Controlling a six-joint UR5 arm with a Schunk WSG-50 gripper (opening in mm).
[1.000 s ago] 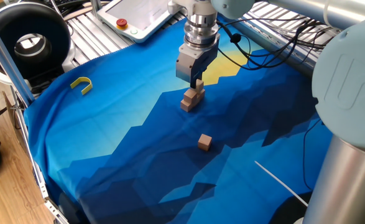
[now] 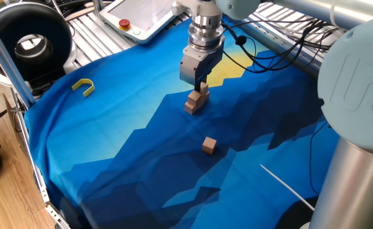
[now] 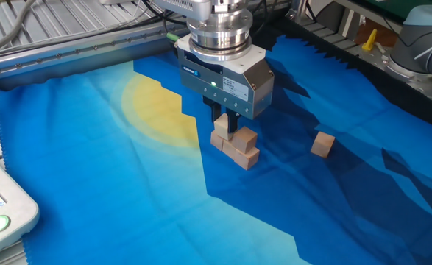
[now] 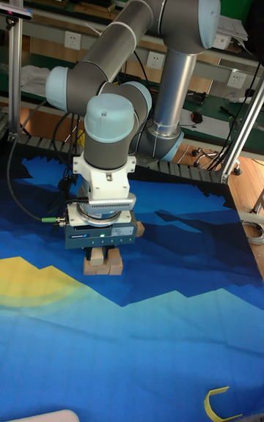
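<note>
My gripper [image 3: 225,121] points down over a small stack of wooden cubes, its dark fingers [image 3: 233,122] on either side of a pale upper cube [image 3: 222,128]. Whether the fingers press on that cube or stand just clear of it cannot be told. Another upper cube [image 3: 245,139] sits beside it, on a bottom row of cubes [image 3: 247,159] that touch each other. In exterior view 3 the gripper body hides part of the stack [image 4: 114,262]. A single loose cube [image 2: 209,145] lies on the cloth, apart from the stack.
A blue mountain-print cloth [image 2: 129,184] covers the table. Toward one edge lies a yellow curved piece [image 2: 83,86]. The teach pendant [image 2: 147,18] rests at the border, and dark cables [image 2: 281,48] hang by the arm. Wide bare cloth surrounds the cubes.
</note>
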